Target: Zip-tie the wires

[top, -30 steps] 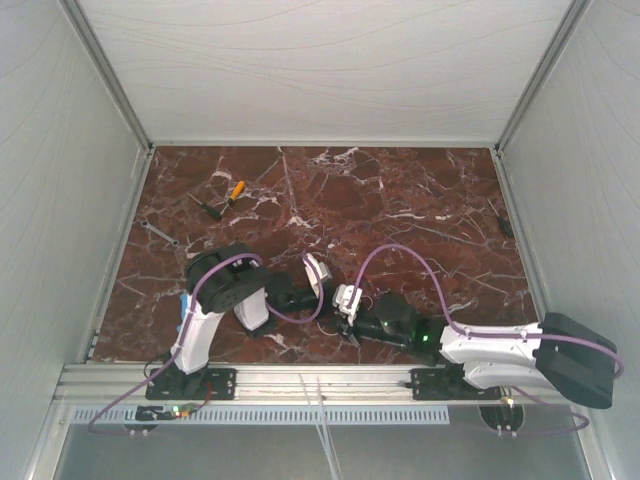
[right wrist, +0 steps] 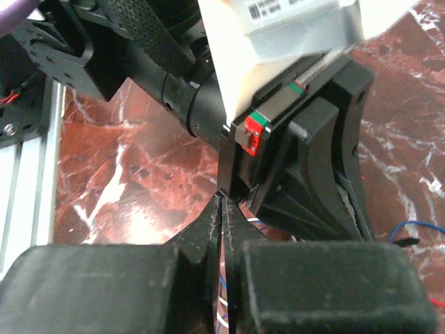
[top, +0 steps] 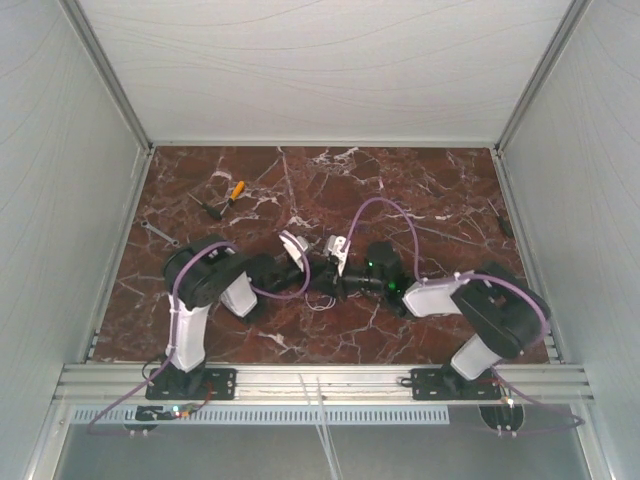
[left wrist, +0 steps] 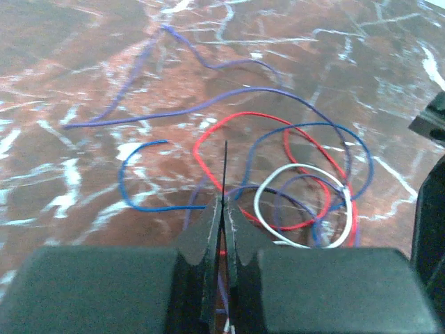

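Note:
Loose wires lie in loops on the marble surface: a purple wire, a red wire, a blue wire and a white wire. My left gripper is shut, and a thin black strip, seemingly a zip tie, sticks up from between its fingertips. A short black end shows beyond that gripper in the right wrist view. Shut too, my right gripper shows nothing between its fingers and sits close against the left one. From above, the arms hide most of the wires.
Screwdrivers with an orange handle and a dark handle lie at the back left, with a wrench near the left edge. Another dark tool is at the right edge. The back middle is clear.
My right arm has moved left and toward the back of the table. The left arm has shifted a little left and back. Both grippers remain close together.

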